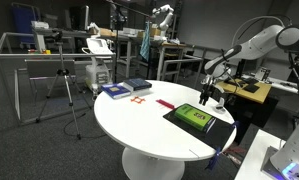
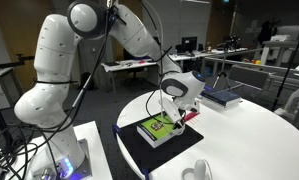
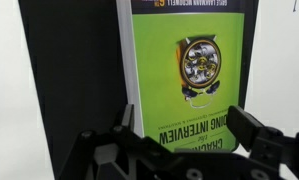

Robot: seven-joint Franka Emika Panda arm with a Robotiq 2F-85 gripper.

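Observation:
A thick green book (image 2: pixel 161 126) lies flat on a black mat (image 2: pixel 167 150) on the white table. In the wrist view its green cover (image 3: pixel 189 100), with a round device picture and the word INTERVIEW, fills the middle. My gripper is open, one dark finger on either side of the lower cover, with nothing gripped between them. From exterior view 1 the gripper (image 1: pixel 208 93) appears close to the book (image 1: pixel 195 115), near its far side. How high the fingertips stand above the cover cannot be told.
A red object (image 1: pixel 165 103) lies beyond the mat. Blue and dark books (image 1: pixel 117 91) are at the table's far left, with small orange items (image 1: pixel 139 99) near them. A white object (image 2: pixel 202 170) sits at the near edge. Much of the white tabletop is free.

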